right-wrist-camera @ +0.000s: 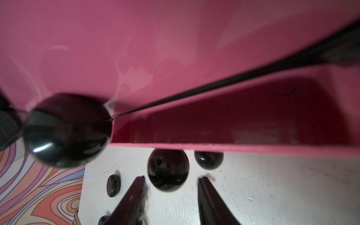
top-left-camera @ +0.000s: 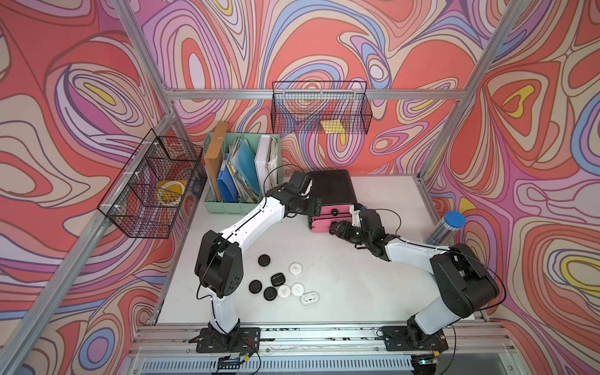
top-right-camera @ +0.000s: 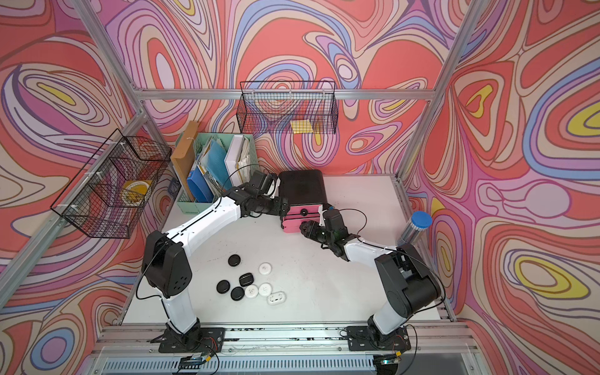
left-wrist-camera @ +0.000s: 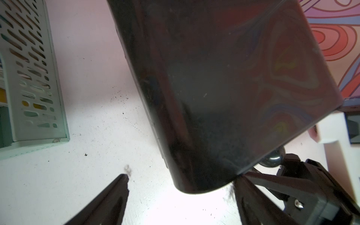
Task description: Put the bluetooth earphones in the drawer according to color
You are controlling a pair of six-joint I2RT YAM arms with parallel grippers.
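Note:
A black-topped cabinet (top-left-camera: 328, 186) with pink drawers (right-wrist-camera: 240, 116) and round black knobs (right-wrist-camera: 67, 129) stands at the back. My left gripper is open at its front left corner, fingers apart below the lid. My right gripper is at the drawer fronts, fingertips apart either side of a lower knob (right-wrist-camera: 168, 168), open. Black earphone cases (top-left-camera: 270, 293) and white ones (top-left-camera: 308, 297) lie on the front left of the table.
A green file bin (left-wrist-camera: 33, 82) with folders stands left of the cabinet. A blue-lidded cylinder (top-left-camera: 445, 228) stands at the right. The front right of the table is clear.

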